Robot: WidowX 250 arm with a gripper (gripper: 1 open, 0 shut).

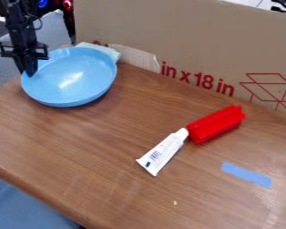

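The black gripper [28, 55] is at the top left, reaching down at the left rim of a light blue bowl [71, 80]. Its fingertips are at the rim, and whether they grip it is too small to tell.
A white toothpaste tube [159, 156] and a red cylindrical object [214, 122] lie on the right of the wooden table. A blue tape strip [246, 174] is nearby. A cardboard panel [206, 40] borders the back, with white cloth or paper behind the bowl. The middle is clear.
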